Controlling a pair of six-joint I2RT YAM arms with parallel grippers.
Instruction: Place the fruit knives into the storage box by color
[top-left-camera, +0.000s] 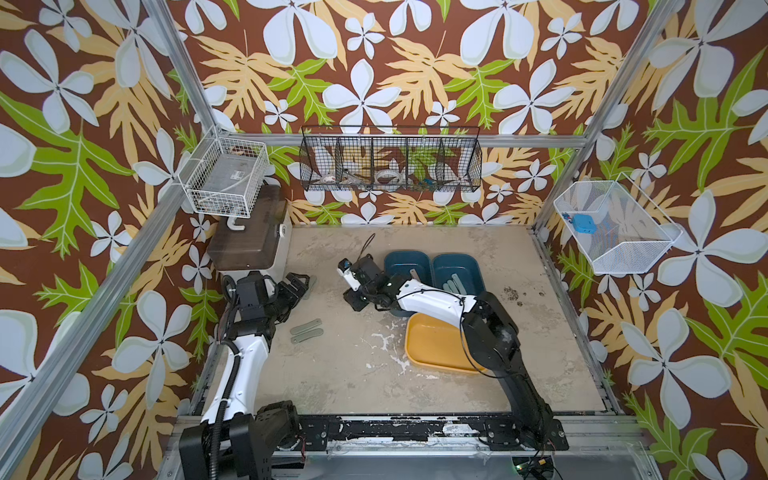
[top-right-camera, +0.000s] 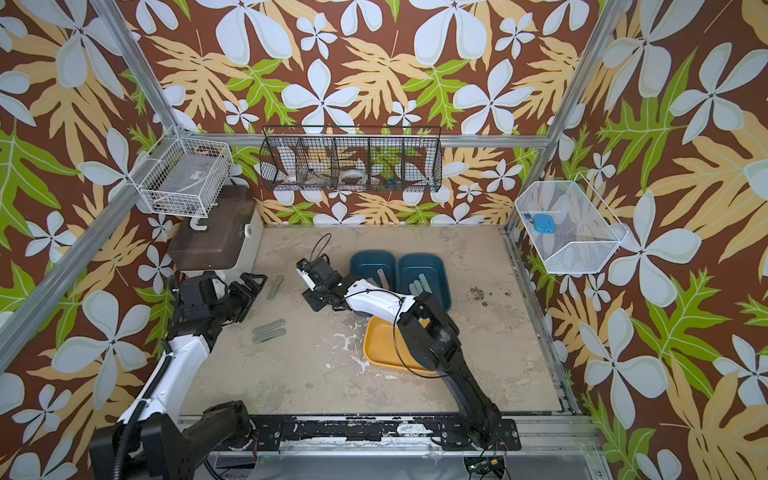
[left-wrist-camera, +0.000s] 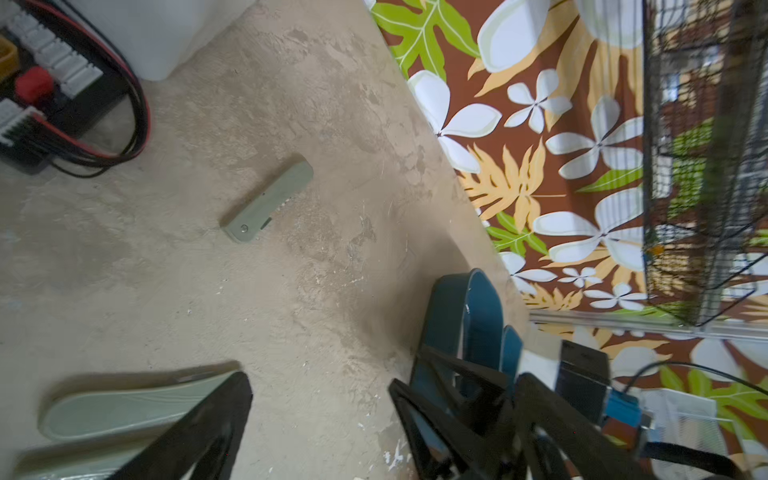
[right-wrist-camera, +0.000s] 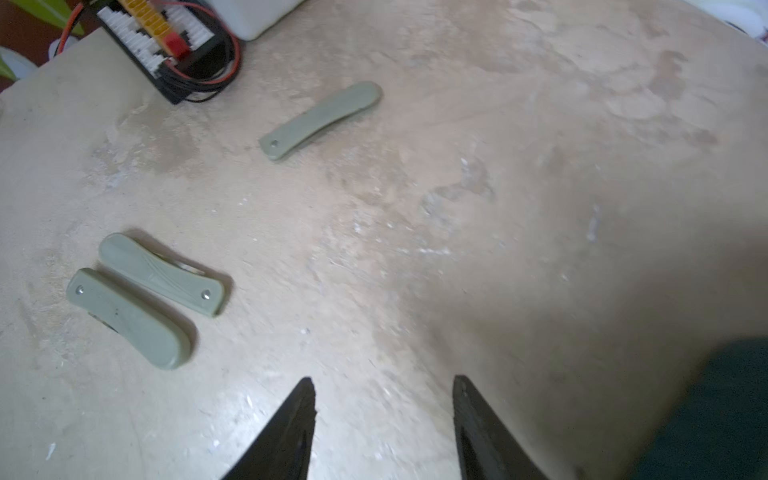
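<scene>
Two green folded knives (top-left-camera: 306, 326) (right-wrist-camera: 142, 272) lie side by side on the left of the table; a third (right-wrist-camera: 320, 120) lies farther back. Pink knives are in the left blue compartment (top-right-camera: 372, 257), mint ones in the right blue compartment (top-right-camera: 424, 264), partly behind my right arm. My left gripper (top-left-camera: 294, 286) hangs open near the back knife, nothing held; in its wrist view the dark fingers frame bare table and part of the other gripper. My right gripper is part open with nothing between its fingertips, above the table between the knives and the blue boxes.
A yellow tray (top-left-camera: 432, 352) sits in front of the blue boxes under the right arm. An appliance (top-left-camera: 244, 240) and a wiring board (left-wrist-camera: 56, 88) stand back left. Wire baskets (top-left-camera: 389, 160) hang on the walls. The right side of the table is clear.
</scene>
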